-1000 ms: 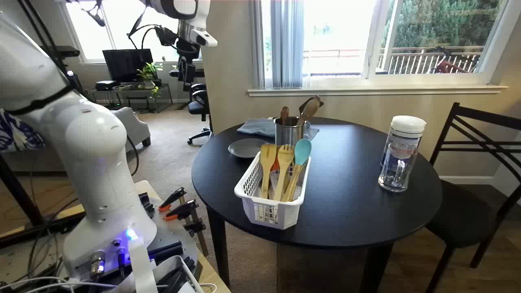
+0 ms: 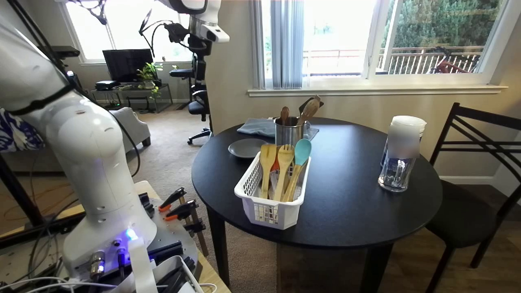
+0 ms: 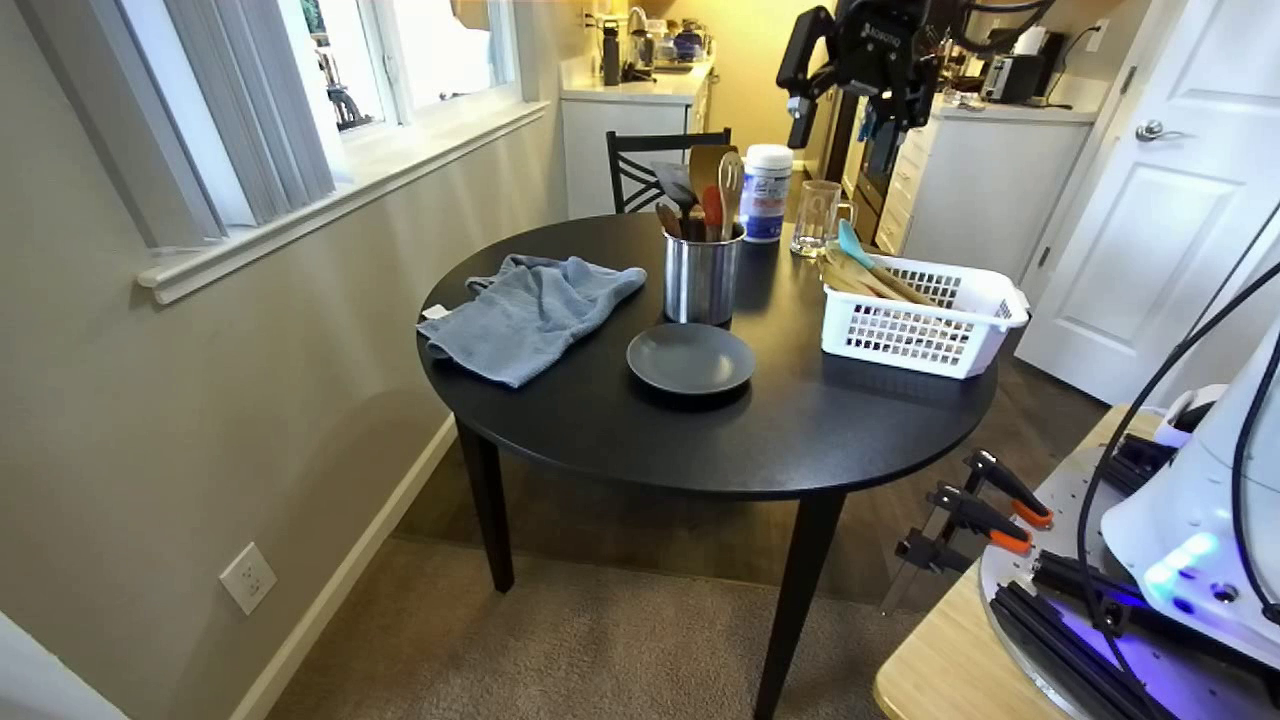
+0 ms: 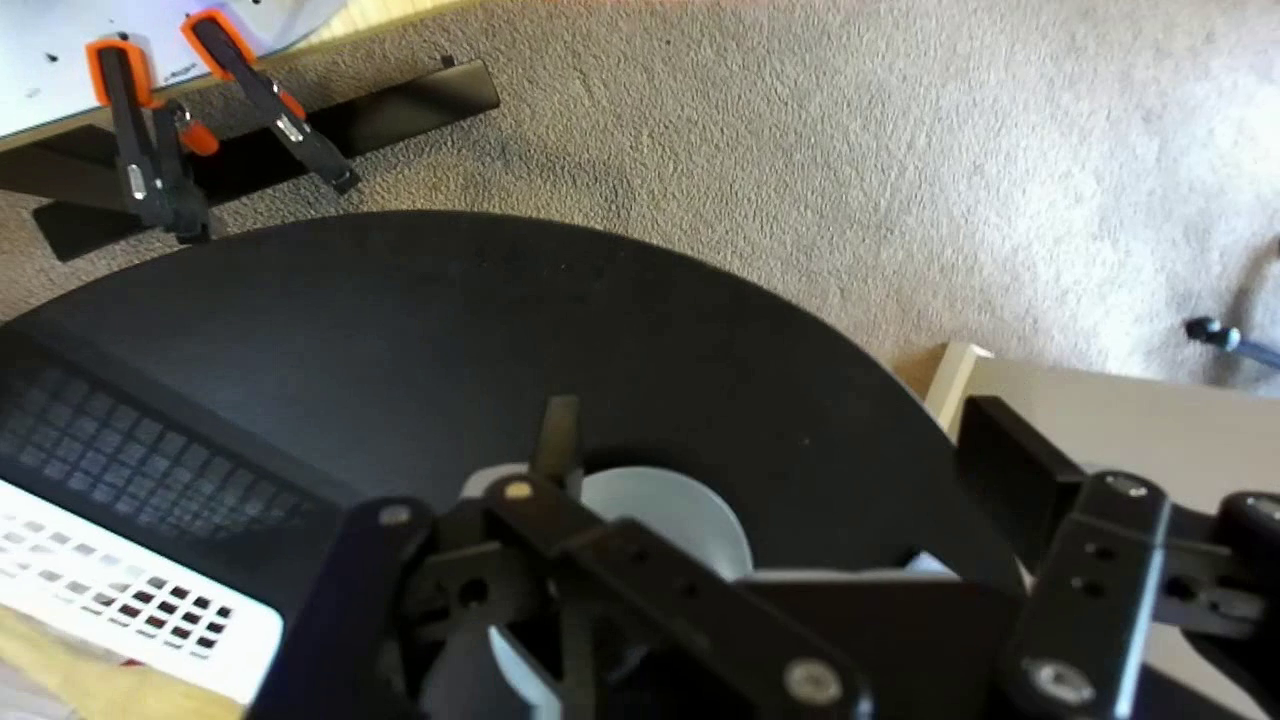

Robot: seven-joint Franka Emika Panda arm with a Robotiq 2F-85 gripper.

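High above the table, my gripper [image 3: 841, 134] stands open with nothing between its fingers. A white perforated basket [image 2: 267, 212] on the table holds wooden utensils [image 2: 266, 168] and a turquoise-headed spoon [image 2: 303, 150]. Behind the basket is a metal canister [image 3: 699, 282] full of upright utensils. A dark grey plate [image 3: 691, 359] lies flat and empty. The blue-grey cloth [image 3: 528, 314] is spread loosely near the wall side. At the far side stand a white-lidded container [image 3: 765, 198] and a clear glass mug [image 3: 816, 214]. In the wrist view the gripper's parts cover some of the plate [image 4: 672, 510].
The round black table [image 3: 576, 432] has bare surface along its near edge and to the right of the basket in exterior view 1. A dark chair [image 2: 456, 210] stands at the far side. Clamps [image 2: 180, 211] jut from the robot's stand towards the table.
In exterior view 1 the arm's hand and gripper have shifted right and slightly upward. The objects on the table stay where they were.
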